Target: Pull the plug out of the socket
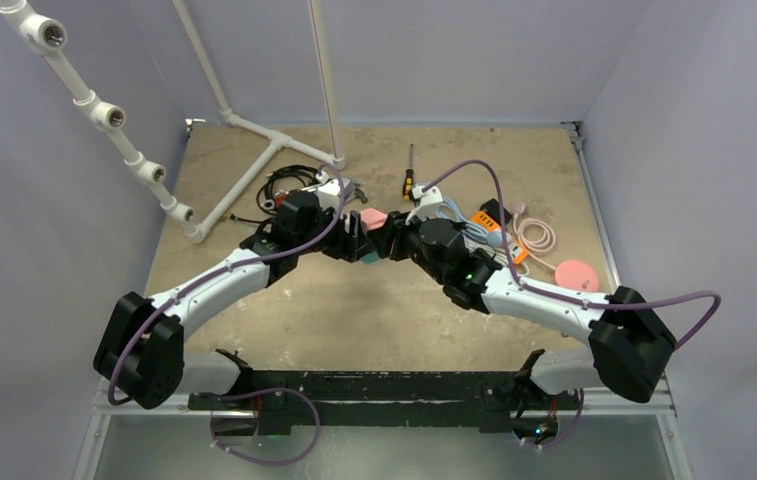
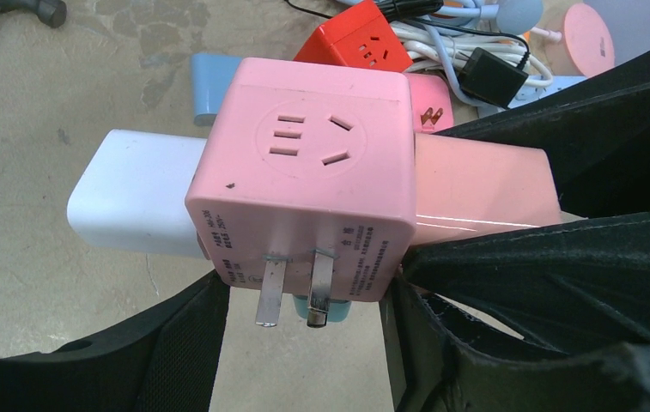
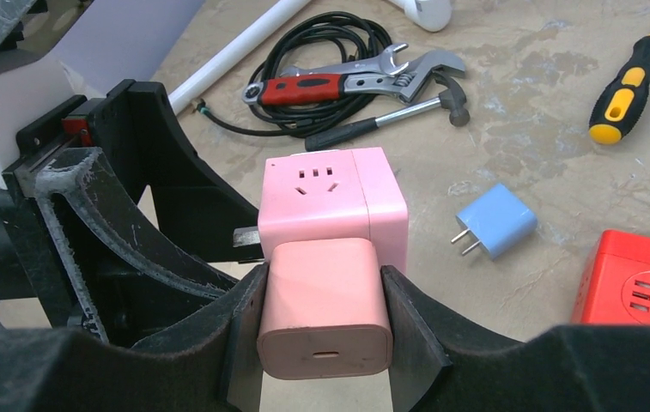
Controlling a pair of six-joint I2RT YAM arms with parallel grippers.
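A pink cube socket (image 2: 300,154) is held up between my grippers, metal prongs downward in the left wrist view, a white plug (image 2: 132,189) on one side and a salmon plug (image 2: 484,180) on the other. My left gripper is around the socket's lower part; whether it grips firmly is unclear. My right gripper is shut on the salmon plug (image 3: 325,318), which lines up against the socket (image 3: 330,189); whether they are still joined is unclear.
A red cube socket (image 3: 626,279), blue charger (image 3: 497,219), screwdriver (image 3: 626,90), hammer (image 3: 454,107), wrenches (image 3: 304,90) and coiled cables lie around on the table. A white pipe frame (image 1: 254,170) stands at the back left. The front of the table is clear.
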